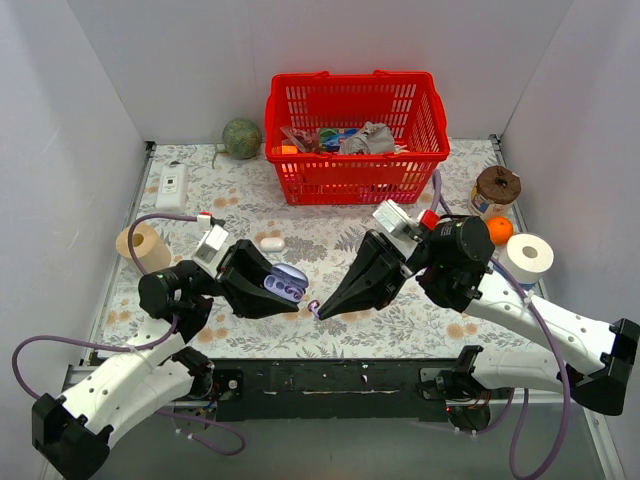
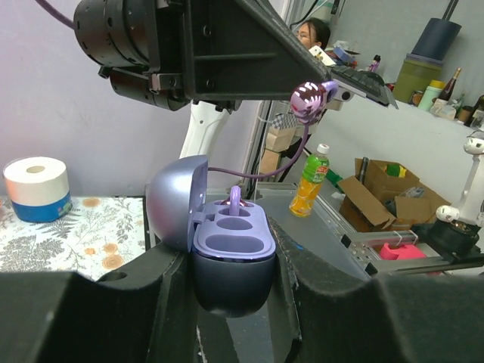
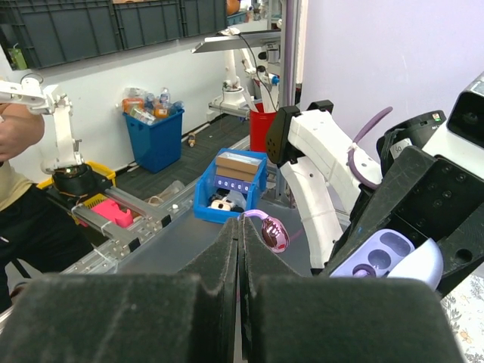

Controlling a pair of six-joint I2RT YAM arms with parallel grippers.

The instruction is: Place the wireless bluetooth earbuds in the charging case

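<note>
The open purple charging case (image 1: 287, 282) is clamped in my left gripper (image 1: 283, 300), its lid raised. In the left wrist view the case (image 2: 234, 242) stands upright between the fingers, empty oval hollows facing up. A purple hooked piece (image 2: 235, 198) sticks up at its far end, apparently another earbud. My right gripper is shut on a thin part of a shiny purple earbud (image 3: 275, 234), which juts out at the fingertips. From the left wrist view, this earbud (image 2: 308, 100) hangs above and to the right of the case, clear of it.
A white oval object (image 1: 271, 244) lies on the floral table. Behind stands a red basket (image 1: 358, 183) of mixed items. Tape rolls (image 1: 527, 257) and an orange (image 1: 499, 231) sit at the right, a white power strip (image 1: 172, 188) at the left.
</note>
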